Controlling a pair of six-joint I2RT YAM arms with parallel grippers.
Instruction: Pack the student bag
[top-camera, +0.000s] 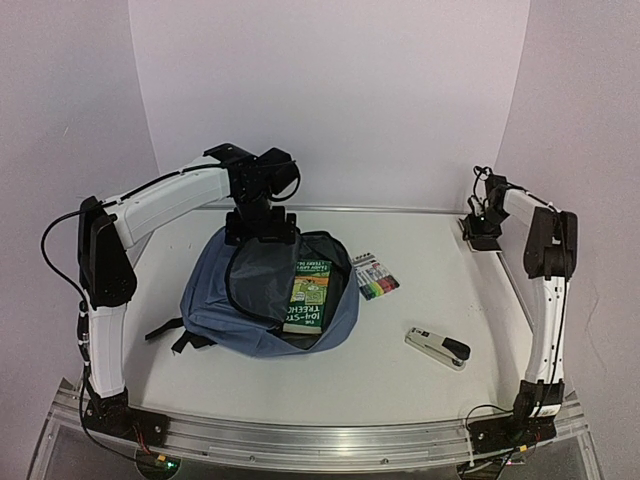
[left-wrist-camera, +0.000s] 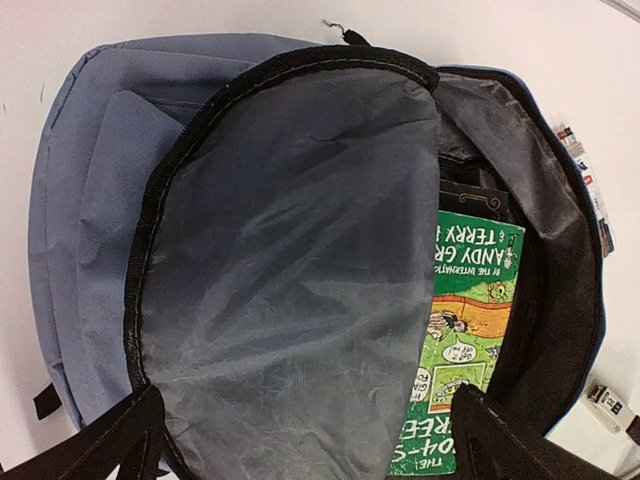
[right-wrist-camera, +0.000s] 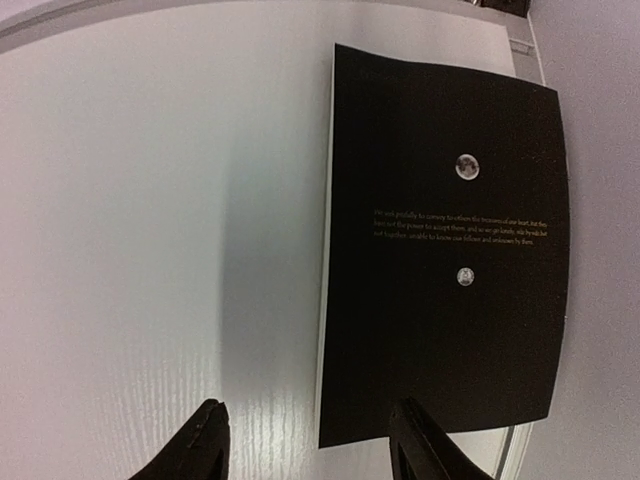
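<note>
The blue student bag (top-camera: 208, 300) lies unzipped at the table's left, its grey flap (left-wrist-camera: 290, 270) folded partly across the opening. Inside is a green book (top-camera: 306, 300), its left side covered by the flap in the left wrist view. My left gripper (top-camera: 262, 230) hovers at the bag's far side, open and empty. At the far right corner lies a black notebook (right-wrist-camera: 440, 330), mostly hidden from above by the right arm. My right gripper is open near the notebook's left edge, nothing between its fingers. Whether it touches the notebook cannot be told.
A pack of coloured markers (top-camera: 374, 277) lies against the bag's right side. The stapler (top-camera: 437, 348) rests on the front right of the table. Walls stand close behind and to the right of the notebook. Mid-right table is bare.
</note>
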